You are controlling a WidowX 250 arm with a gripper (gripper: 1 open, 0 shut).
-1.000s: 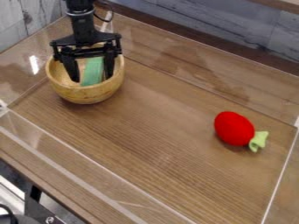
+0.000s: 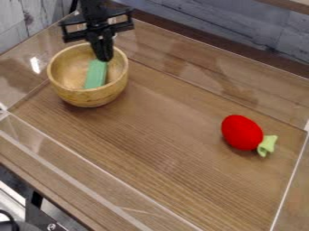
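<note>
My black gripper [image 2: 97, 31] is raised at the top left, just above the back rim of a yellow wooden bowl [image 2: 111, 91]. In the bowl lies a green elongated object [image 2: 96, 75]. I see nothing held by the gripper; its fingers are small and dark here, and it appears shut.
A red object [image 2: 241, 133] with a pale green piece [image 2: 266, 144] lies on the right of the wooden table [image 2: 157, 171]. The middle and front of the table are clear. A wall edge runs along the back left.
My gripper has risen up and back out of the bowl, uncovering the green object, which stays inside.
</note>
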